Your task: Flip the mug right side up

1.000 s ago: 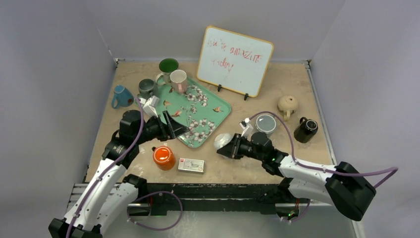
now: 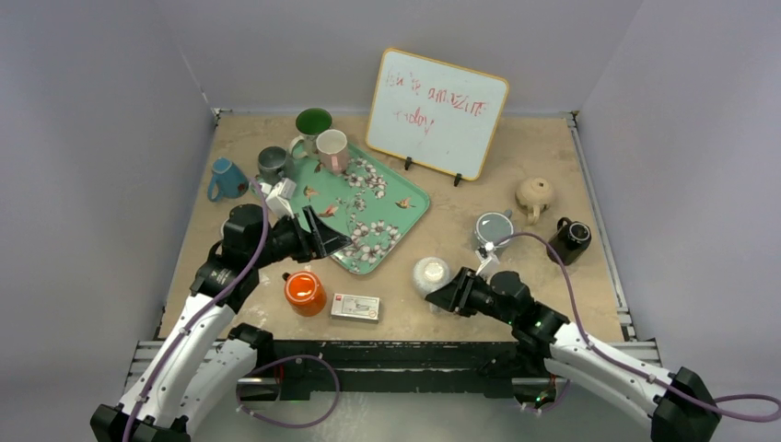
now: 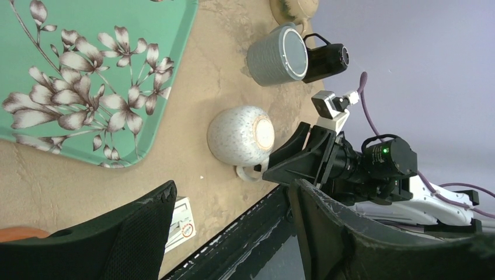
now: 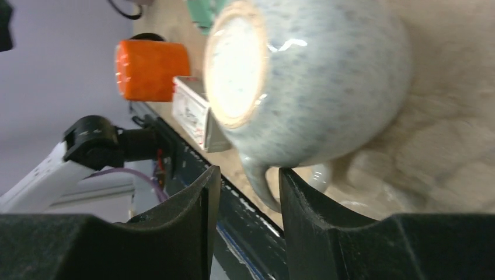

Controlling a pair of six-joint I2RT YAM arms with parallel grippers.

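Observation:
A speckled pale mug [image 2: 431,272] lies on the table, its base facing up and tilted toward the right arm in the left wrist view [image 3: 233,137], its handle low on the near side. My right gripper [image 2: 433,296] is at the handle; in the right wrist view its open fingertips [image 4: 290,181] are just by the handle, and whether they touch it is unclear. My left gripper [image 2: 339,238] hangs open above the tray's near left part, nothing between its fingers.
The green tray [image 2: 410,207] holds mugs at back left. An orange mug [image 2: 305,293] and a box [image 2: 355,308] are at the front. A grey mug [image 2: 493,230], black mug [image 2: 568,241] and teapot [image 2: 535,193] stand right. A whiteboard [image 2: 437,106] is behind.
My right gripper has moved rightward, slightly toward the front and down, and the speckled mug has shifted right with it, its base turning more upward. The left arm is still.

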